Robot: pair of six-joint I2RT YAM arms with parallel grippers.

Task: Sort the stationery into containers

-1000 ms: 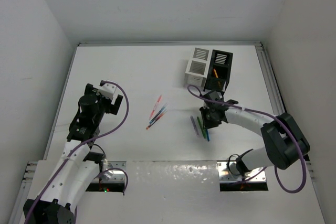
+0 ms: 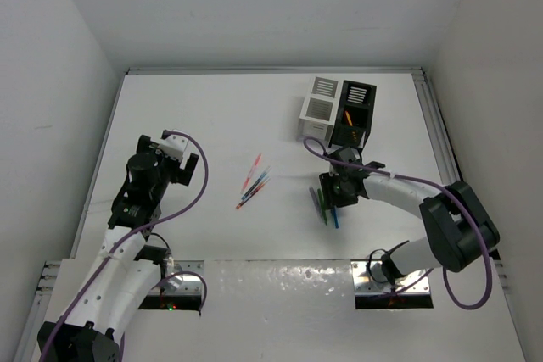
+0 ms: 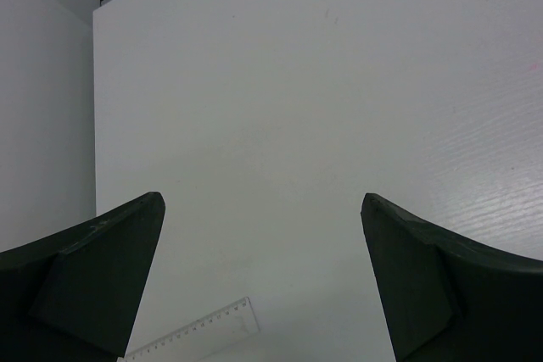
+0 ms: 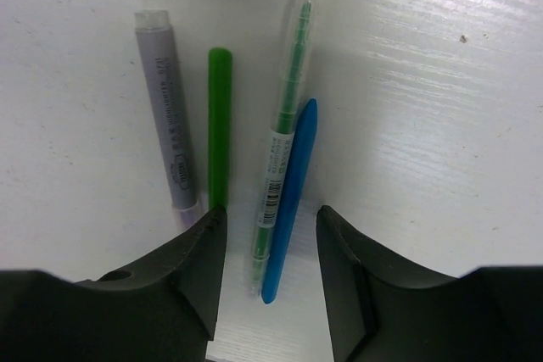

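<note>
In the right wrist view, my open right gripper is low over the table. A clear pen with a green core and barcode label (image 4: 276, 167) and a blue pen (image 4: 291, 197) lie side by side between its fingers, not gripped. A solid green pen (image 4: 220, 120) reaches the left fingertip; a grey pen (image 4: 170, 108) lies outside it. My left gripper is open and empty, with a clear ruler (image 3: 212, 325) on the table at the lower left of its view. A white container (image 2: 310, 131) stands beside a black one (image 2: 369, 91) at the back right.
Several red, blue and dark pens (image 2: 256, 184) lie loosely together mid-table. An orange pencil (image 2: 349, 117) rests inside the black container, just behind the right gripper. The table's back left is clear.
The grey and green pens beside the right gripper have shifted slightly, and the right arm has moved only a little. The left arm stays where it was.
</note>
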